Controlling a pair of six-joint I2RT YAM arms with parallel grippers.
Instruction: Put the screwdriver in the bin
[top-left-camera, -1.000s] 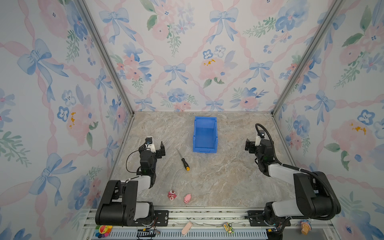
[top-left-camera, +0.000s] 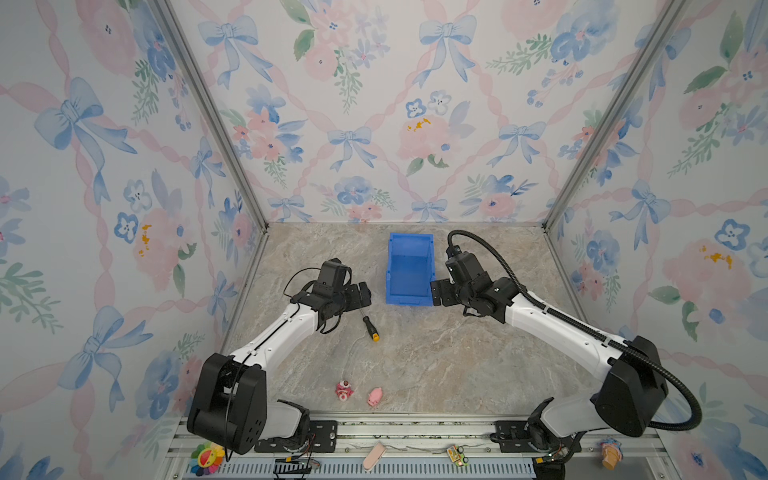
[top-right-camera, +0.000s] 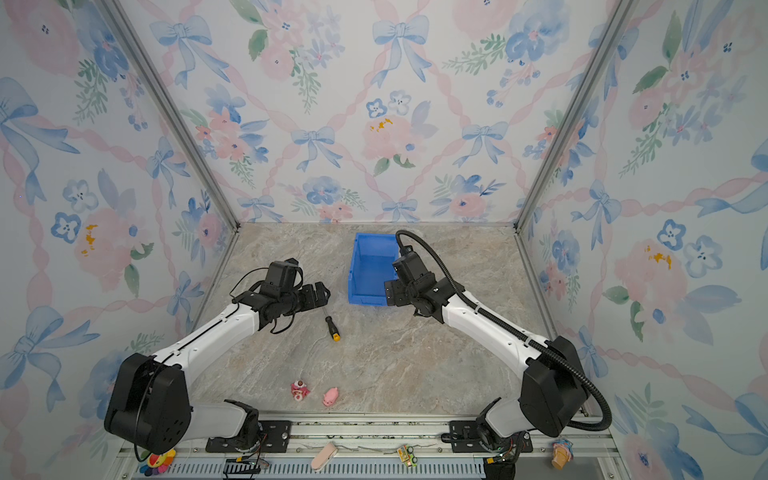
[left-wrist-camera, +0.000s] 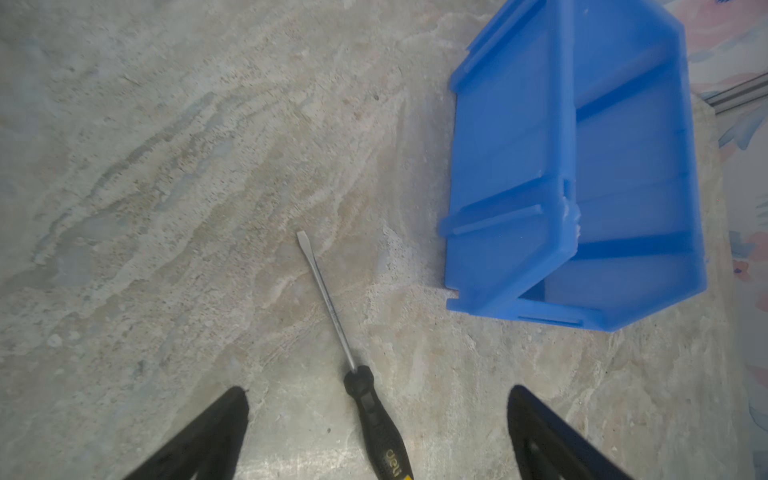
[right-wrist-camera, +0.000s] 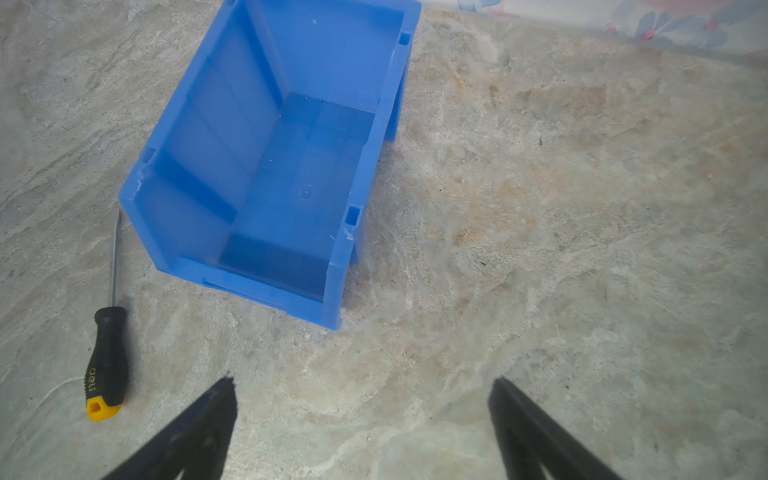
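The screwdriver (left-wrist-camera: 382, 432), with a black and yellow handle and a thin metal shaft, lies flat on the table left of the blue bin (left-wrist-camera: 512, 176). In the top left view its handle shows, while the left gripper (top-left-camera: 357, 297) hides most of its shaft. That gripper hovers above the screwdriver, open and empty. The bin (right-wrist-camera: 304, 160) stands upright, and its visible floor is bare. Over the bin's near right side in the top left view is my right gripper (top-left-camera: 441, 293); its fingers stand wide apart in the right wrist view, with only tabletop showing between them.
Two small pink toys, one (top-left-camera: 344, 389) beside another (top-left-camera: 375, 396), lie near the table's front edge. Patterned walls close off the back and sides. The table (top-left-camera: 448, 360) is clear in front of the bin and at right.
Both arms have reached forward and inward: the left gripper moved right, over the screwdriver's shaft, and the right one moved left to the bin's side. Screwdriver and bin have stayed put.
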